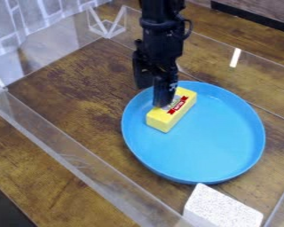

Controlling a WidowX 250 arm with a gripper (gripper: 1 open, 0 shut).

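Note:
A yellow box [169, 117] with a red-and-white label lies on a round blue plate [204, 151], toward its upper left. My black gripper [158, 89] hangs open just above the box's upper end, its fingers pointing down and partly in front of the label. I cannot tell whether it touches the box.
The plate sits on a dark wooden table [61, 106]. A white block [222, 208] lies at the lower right. Clear plastic walls run along the left side. The table left of the plate is clear.

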